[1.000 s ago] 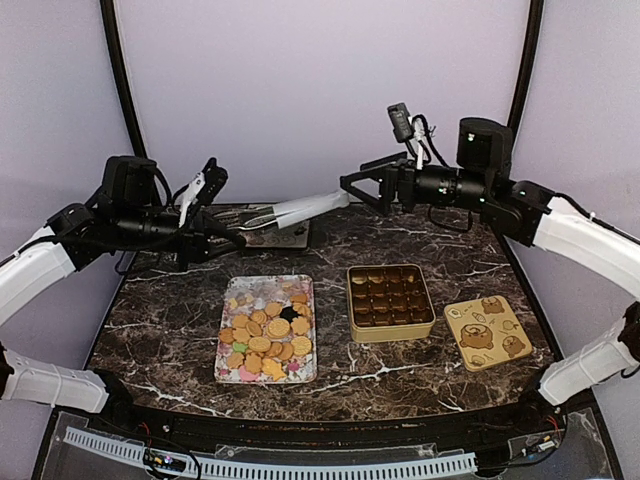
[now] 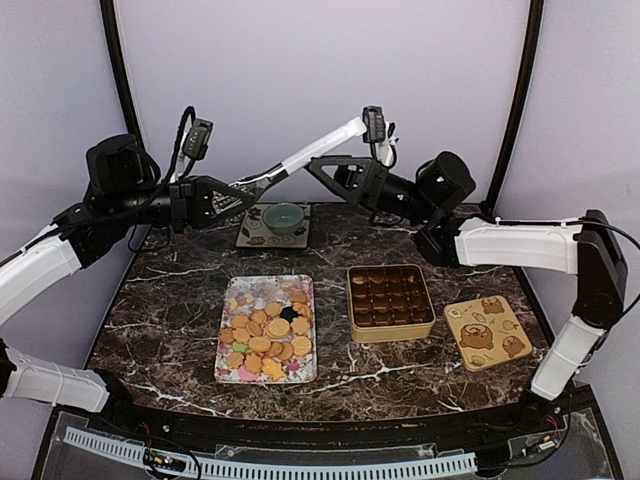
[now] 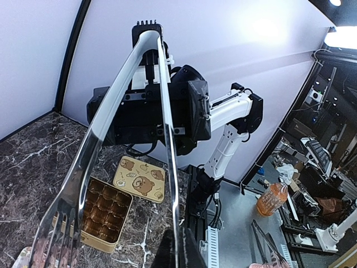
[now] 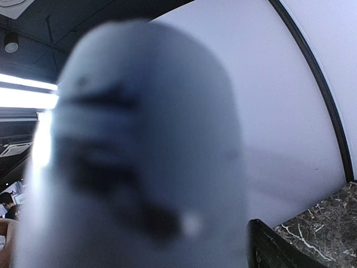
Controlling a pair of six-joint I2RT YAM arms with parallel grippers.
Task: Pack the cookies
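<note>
White-handled metal tongs (image 2: 322,147) slant up between the arms, held by my left gripper (image 2: 252,192) at their metal end. In the left wrist view, one thin metal leg of the tongs (image 3: 168,131) runs down between that gripper's fingertips; the forked leg hangs free to the left. My right gripper (image 2: 322,172) is open near the handle's upper end; contact cannot be told. The white handle (image 4: 145,139) blurs across most of the right wrist view. Cookies (image 2: 258,342) lie on a patterned tray (image 2: 222,368). A gold tin (image 2: 392,334) holds an empty-looking brown compartment insert (image 2: 388,296).
The bear-print lid (image 2: 488,334) lies flat to the right of the tin. At the back, a green bowl (image 2: 283,217) sits on a dark-edged bear-print tray (image 2: 250,238). Bare marble tabletop (image 2: 170,330) shows at left and between the containers.
The tongs have tilted up steeper and risen with my left gripper. My right gripper has moved left, up against the view of the handle end. Cookies, tin and lid have not moved.
</note>
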